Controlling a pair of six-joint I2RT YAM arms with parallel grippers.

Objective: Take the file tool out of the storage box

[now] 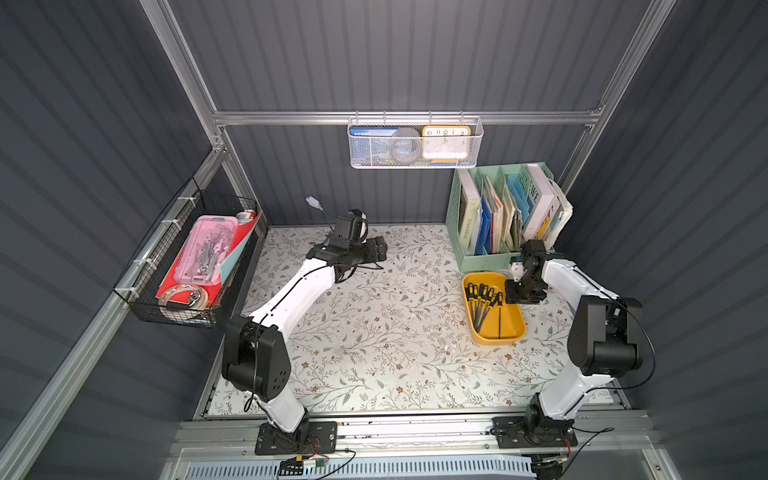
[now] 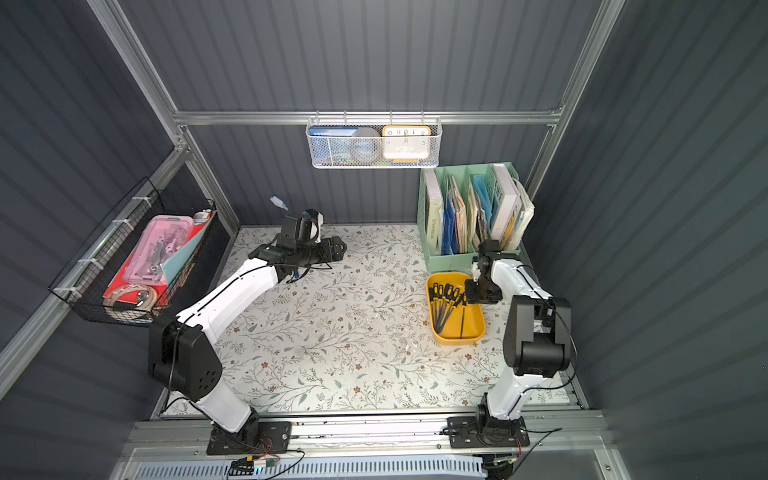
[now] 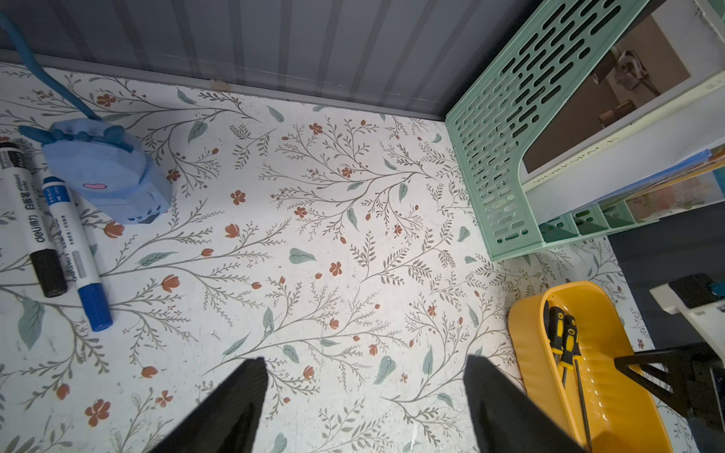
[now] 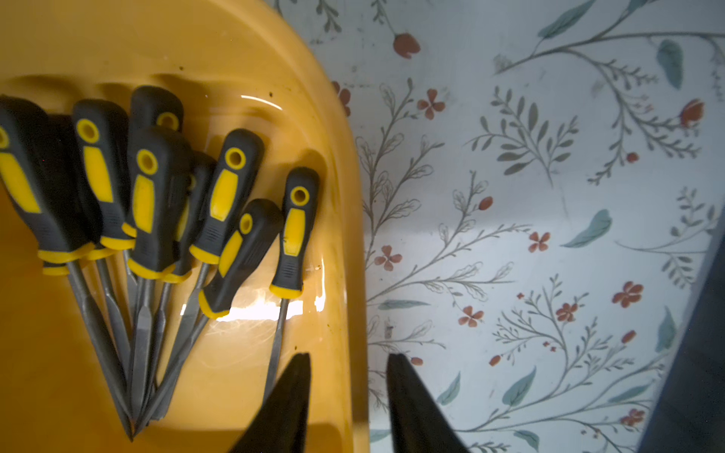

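Several files with black-and-yellow handles lie bunched together in the yellow storage box, blades toward the near side. One file rests apart from the bunch, close to the box's right wall. Over that right rim hovers my right gripper, open, its two blurred fingers on either side of the rim in the right wrist view. Whether they touch the rim, I cannot tell. Far to the left, above bare tabletop, my left gripper is spread open with nothing between its fingers.
Directly behind the box stands a green file rack full of folders. A blue figure and two markers sit at the left back. The middle of the patterned table is free.
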